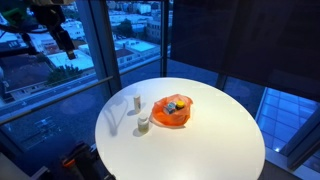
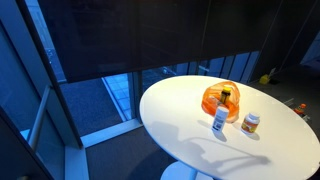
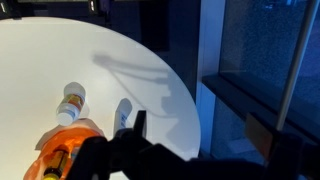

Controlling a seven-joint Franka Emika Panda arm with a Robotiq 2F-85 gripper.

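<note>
An orange bag or bowl [image 1: 172, 118] rests on the white round table, with a dark and yellow item [image 1: 181, 104] and a grey item [image 1: 170, 108] in it. Two containers stand upright beside it: a slim white bottle [image 1: 137, 103] with blue marking [image 2: 219, 120], and a wider jar [image 1: 143, 124] with a yellowish label [image 2: 250, 123]. From the wrist, the jar [image 3: 71, 104], the slim bottle [image 3: 122, 114] and part of the orange thing [image 3: 84, 131] show at left. High at the upper left, away from the table, my gripper hangs open, its dark fingers apart and nothing seen between them.
Much of the table [image 1: 215, 140] is bare, mainly right and front. Glass windows and metal frames [image 3: 295, 70] stand close to the arm. A dark screen [image 2: 120, 40] hangs behind the table. Dark equipment [image 1: 85, 160] sits at the lower left.
</note>
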